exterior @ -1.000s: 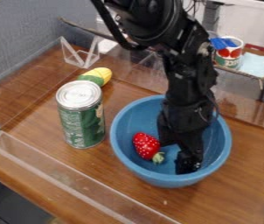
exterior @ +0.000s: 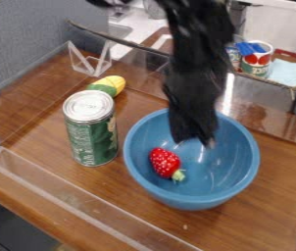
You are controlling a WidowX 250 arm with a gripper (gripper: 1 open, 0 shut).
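A blue bowl (exterior: 217,191) sits on the wooden table, holding a red strawberry (exterior: 166,164) on its left side. My black gripper (exterior: 190,128) is motion-blurred above the back of the bowl; its fingers are too smeared to show whether they are open or shut, and I see nothing distinct in them. A green-labelled can (exterior: 90,127) stands just left of the bowl.
A yellow corn-like object (exterior: 108,86) lies behind the can near a clear plastic bracket. A red-and-white cup (exterior: 256,61) and a pale blue cloth (exterior: 295,75) are at the back right. The front left table is clear.
My gripper has risen out of the bowl toward its back, blurred by motion. The strawberry remains in the bowl, slightly shifted.
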